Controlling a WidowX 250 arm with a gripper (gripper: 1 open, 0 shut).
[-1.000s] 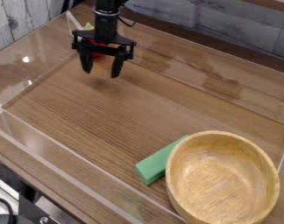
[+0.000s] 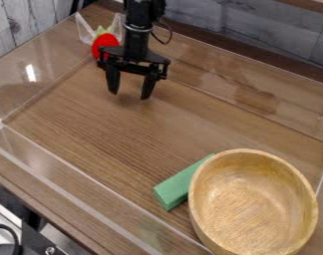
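My black gripper [image 2: 130,78] is at the back left of the wooden table, hanging low with its fingers spread downward; whether anything is between them is hard to tell. Just behind it to the left is a red round object [image 2: 105,44], with a pale, partly green thing [image 2: 101,28] behind that. At the front right lie a green block [image 2: 177,185] and a large light-wood bowl [image 2: 251,204].
The middle and right of the table [image 2: 151,139] are otherwise bare wood. A wall and ledge run along the back, and the table's left edge borders a darker area at the lower left.
My gripper has shifted slightly right and toward the front, uncovering more of the red object. The green block and bowl have not moved.
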